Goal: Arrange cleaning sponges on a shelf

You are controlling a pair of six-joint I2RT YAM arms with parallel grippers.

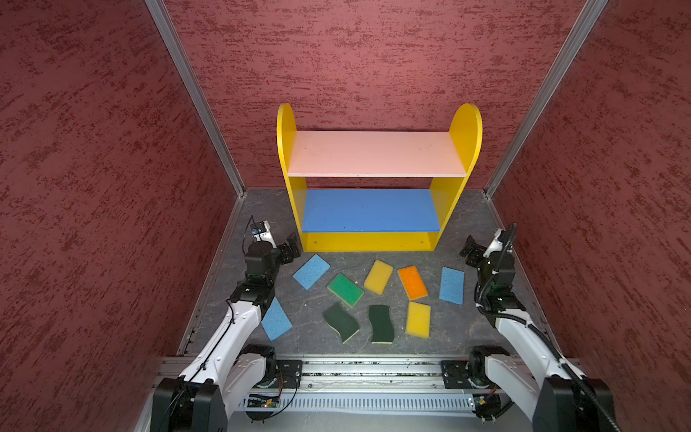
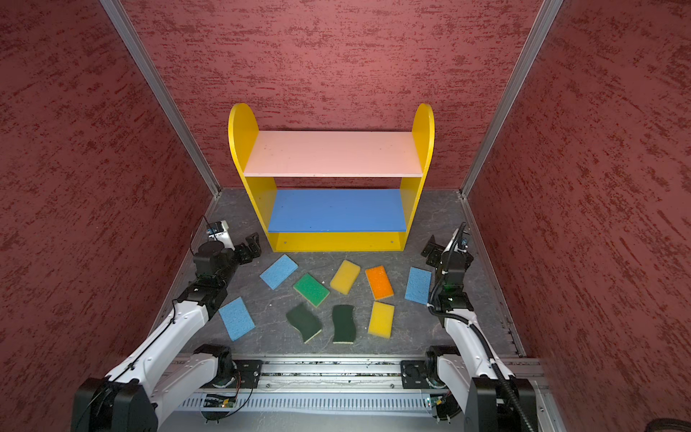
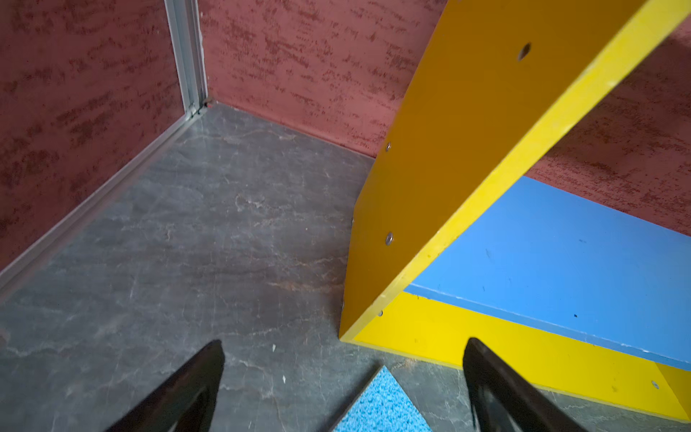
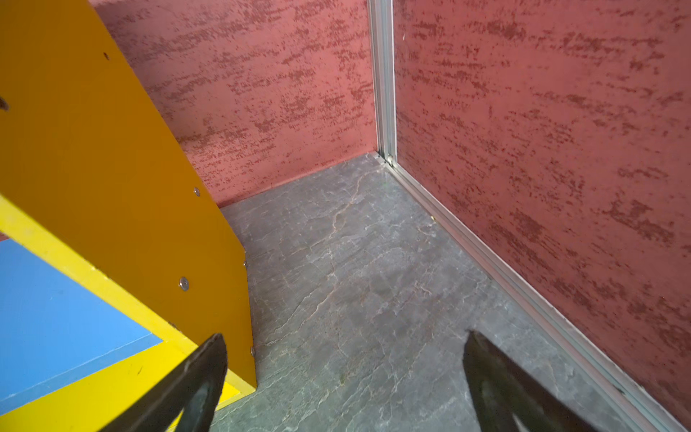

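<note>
A yellow-sided shelf unit has an upper pink shelf [image 1: 378,153] and a lower blue shelf [image 1: 370,210], both bare. On the floor before it lie flat sponges: a blue sponge [image 1: 311,271], a green sponge [image 1: 345,289], a yellow sponge [image 1: 378,276], an orange sponge [image 1: 412,282], another yellow sponge [image 1: 418,319] and two wavy dark green sponges, one of them the right-hand wavy sponge [image 1: 380,324]. Beyond them, a blue sponge [image 2: 418,285] lies far right and a blue sponge [image 2: 236,318] far left. My left gripper and right gripper are open and empty, each beside the shelf's outer front corner.
The shelf's yellow side panels [image 3: 460,144] stand close to both grippers. Bare grey floor [image 4: 345,302] lies between each panel and the red side walls. A metal rail [image 1: 370,367] runs along the front edge.
</note>
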